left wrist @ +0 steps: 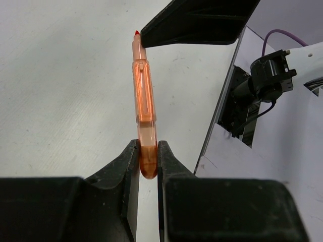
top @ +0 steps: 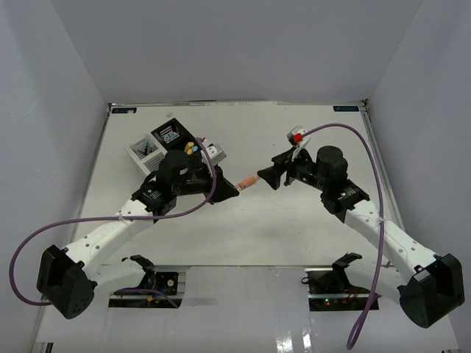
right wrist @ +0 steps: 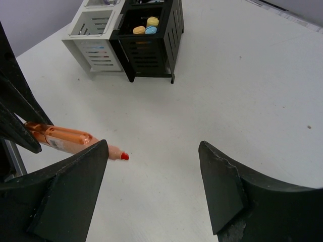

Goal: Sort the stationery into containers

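An orange pen with a red tip is held by my left gripper. In the left wrist view the pen stands lengthwise above the closed fingertips of that gripper, which grip its rounded end. My right gripper is at the pen's tip end; in its wrist view the gripper has widely parted fingers, with the pen at the left, partly behind one finger.
A white container and a black one, the latter holding yellow and blue items, stand together at the table's back left in the top view. The table is otherwise largely clear.
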